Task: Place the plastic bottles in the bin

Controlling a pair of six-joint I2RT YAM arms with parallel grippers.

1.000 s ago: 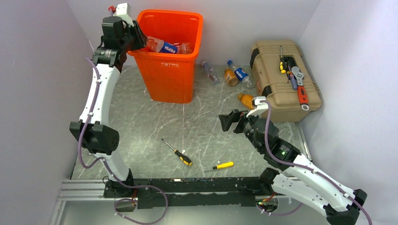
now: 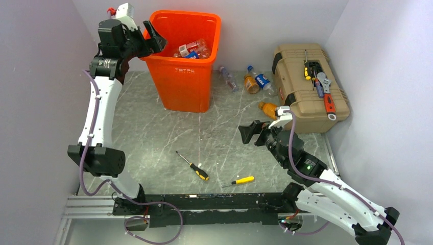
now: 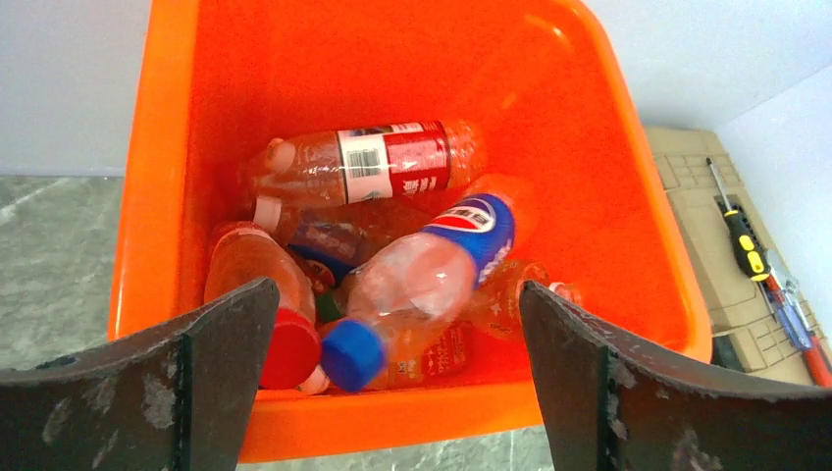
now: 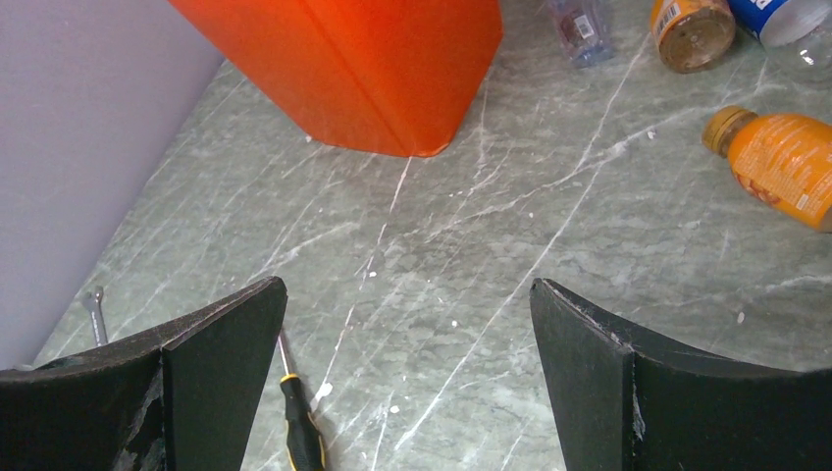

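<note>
The orange bin (image 2: pixel 181 84) holds several plastic bottles; in the left wrist view a Pepsi bottle (image 3: pixel 412 280) and a red-label bottle (image 3: pixel 392 162) show. My left gripper (image 2: pixel 155 35) is open above the bin's left rim, nothing held. On the floor right of the bin lie a clear bottle (image 2: pixel 229 80), an amber bottle (image 2: pixel 251 86), a blue-label bottle (image 2: pixel 262 80) and an orange bottle (image 4: pixel 780 162). My right gripper (image 2: pixel 250 130) stands open over the floor, below and left of the orange bottle.
A tan case (image 2: pixel 306 117) with tools on top stands on the right against the wall. Two screwdrivers, one dark-handled (image 2: pixel 198 171), one yellow (image 2: pixel 245 179), lie on the front floor. The middle floor is clear.
The Pepsi bottle at my left gripper has been let go and now lies lower in the bin. The left gripper has opened after moving slightly left. The right arm is almost still.
</note>
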